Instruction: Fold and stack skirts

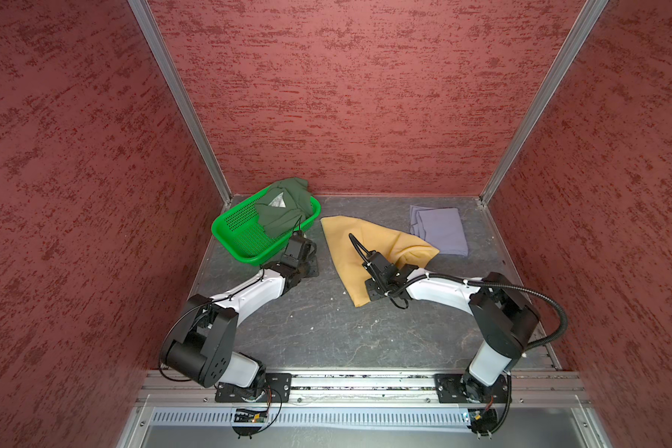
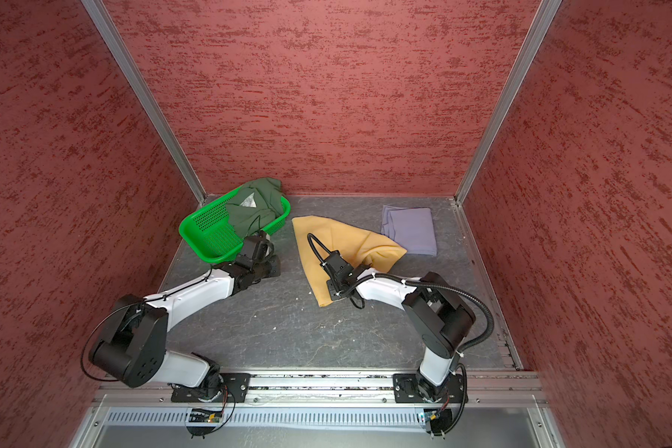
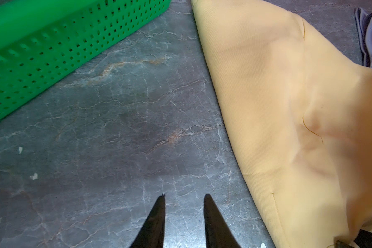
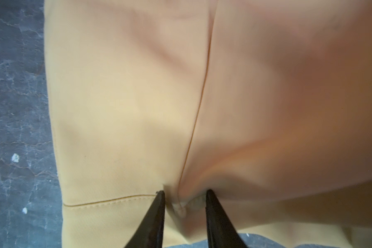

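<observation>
The yellow skirt [image 1: 341,250] lies spread at an angle on the table, its near corner smooth and its right side raised in folds. Over its lower part is my right gripper, part open; in the right wrist view a seam and a fold of the cloth run between and behind the fingers, not pinched. My left gripper hangs part open and empty above bare table, left of the skirt. A folded lavender skirt [image 1: 442,230] rests at the back right, near the yellow one's right corner. A dark green skirt [image 1: 280,216] hangs in the basket.
The green basket [image 1: 231,227] stands at the back left, just beyond my left arm. Bare grey table [image 1: 328,339] stretches along the front and between the basket and the yellow skirt. Red walls enclose the space.
</observation>
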